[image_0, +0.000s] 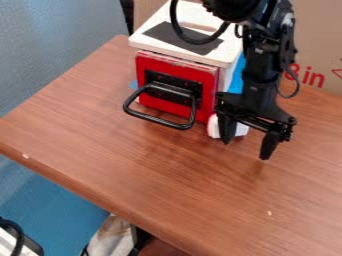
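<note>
My black gripper (247, 139) hangs low over the table at the right front of a red and white toy oven (201, 75), its two fingers spread apart. Behind the near finger a small white object (214, 126) shows, partly hidden. The oven has a black handle frame (160, 121) standing out at its front.
The wooden table (134, 190) is clear at the front and left. A cardboard box (321, 50) stands behind at the right. Blue surface and some clutter lie beyond the table's lower left edge.
</note>
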